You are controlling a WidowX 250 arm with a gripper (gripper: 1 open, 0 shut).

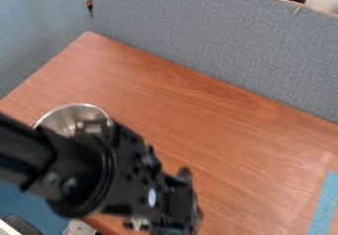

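The black gripper (165, 211) reaches down to the near edge of the wooden table, low in the middle of the camera view; its fingertips are blurred, and whether it holds anything cannot be seen. A steel pot (74, 114) at the left is mostly hidden behind the arm, with only its upper rim and part of its inside showing.
The wooden table (218, 130) is bare at the middle and right. Grey padded walls (211, 41) line the back and left. A strip of blue tape (323, 201) lies at the right edge.
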